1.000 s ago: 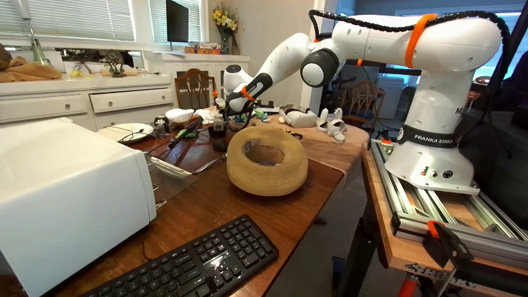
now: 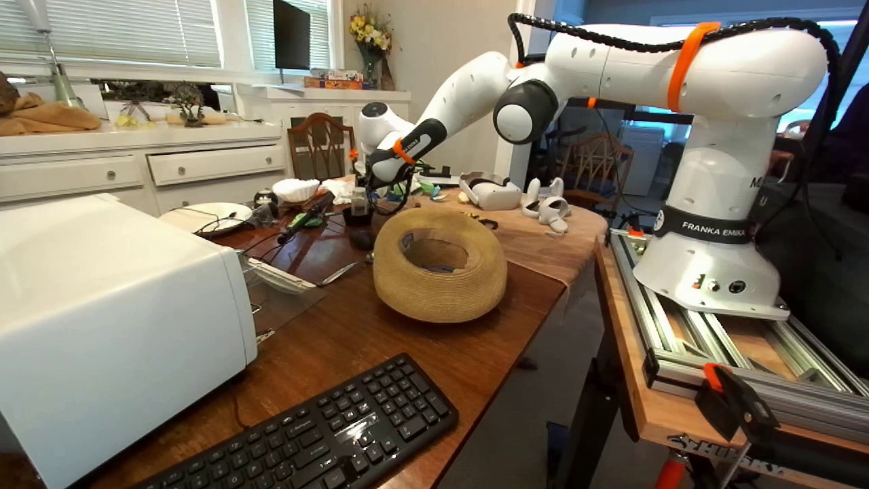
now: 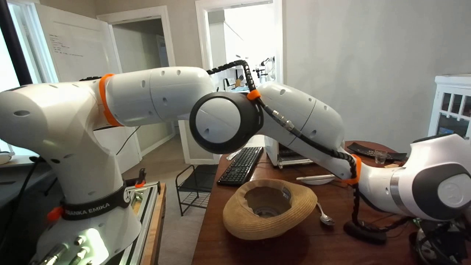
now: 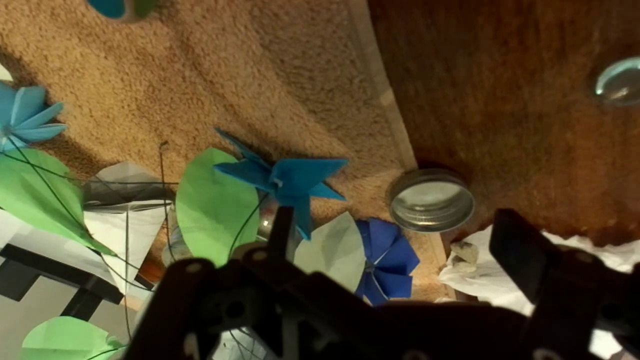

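In the wrist view my gripper is open, its dark fingers (image 4: 280, 233) spread wide with nothing held between them. Beyond the gap lie a round metal jar lid or ring (image 4: 432, 201) and a dark blue paper flower (image 4: 387, 262). A teal folded paper flower (image 4: 294, 180) and a green paper leaf (image 4: 217, 204) are beside the left finger. Crumpled white paper (image 4: 480, 264) shows near the right finger. From outside, the gripper hangs over the cluttered far part of the table, its fingertips hard to make out.
A straw hat (image 2: 440, 265) rests upside down on the table, with a spoon (image 3: 325, 216) beside it. A black keyboard (image 2: 326, 432) and a white boxy appliance (image 2: 122, 326) occupy the near side. A white headset (image 2: 491, 193) lies on the tan cloth (image 2: 538, 244).
The arm's wrist has shifted slightly to the left in exterior view 1. The hat, keyboard and table items there look unmoved.
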